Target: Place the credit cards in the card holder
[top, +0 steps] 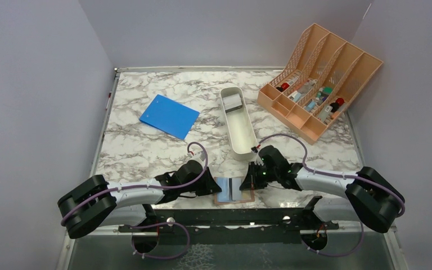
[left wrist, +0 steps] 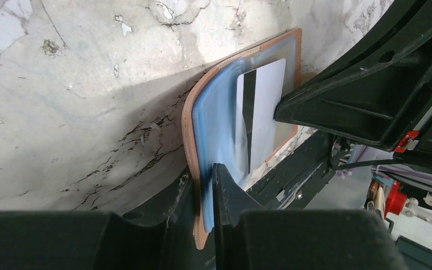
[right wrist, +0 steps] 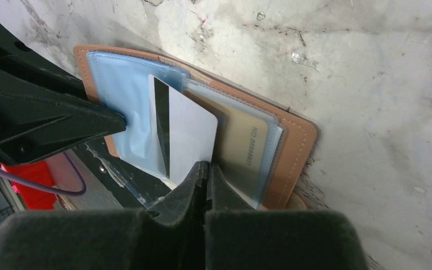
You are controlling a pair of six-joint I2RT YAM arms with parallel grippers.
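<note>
The open card holder [top: 250, 200], with a brown border and blue lining, lies at the table's front edge between both grippers. My left gripper is part open around the holder's left edge, whose brown and blue layers pass between its fingers. A white credit card [right wrist: 193, 129] with a black stripe lies tilted over the holder's middle, partly over the blue pocket [right wrist: 130, 93]. My right gripper is shut at the card's near right corner, the thin card seemingly pinched between its fingertips. How far the card sits in the pocket cannot be made out.
A gold-toned card [right wrist: 239, 140] sits in the holder's right clear pocket. Behind stands a white tray [top: 241, 129] with a grey-white item at its far end. A blue folder [top: 170, 116] lies back left, an orange rack [top: 298, 115] back right. Front left table is clear.
</note>
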